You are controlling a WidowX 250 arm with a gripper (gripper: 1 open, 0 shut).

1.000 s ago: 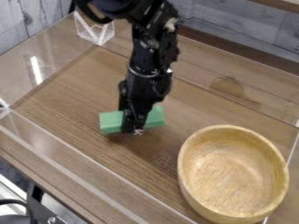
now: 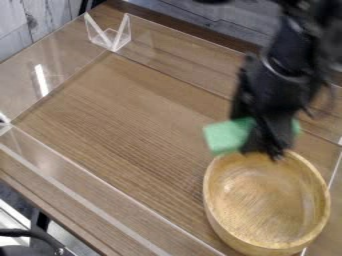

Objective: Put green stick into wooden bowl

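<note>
The green stick point(image 2: 227, 135) is held crosswise at the lower end of my black gripper point(image 2: 259, 142), which is shut on it. Motion blur softens both, and the fingers cover the stick's middle. The wooden bowl point(image 2: 214, 203) stands at the lower right, its round pale interior empty as far as it shows. In the picture, the stick and fingertips overlap the bowl's far rim; their height above it is hard to judge. The arm hides part of that rim.
A clear plastic holder point(image 2: 110, 34) stands at the back left. The wooden table point(image 2: 120, 120) is bare to the left of the bowl. Dark cables point(image 2: 27, 240) lie beyond the table's edge at the lower left.
My gripper has lifted the green stick from the table and carried it right, toward the bowl's far side. The bowl has stayed in place.
</note>
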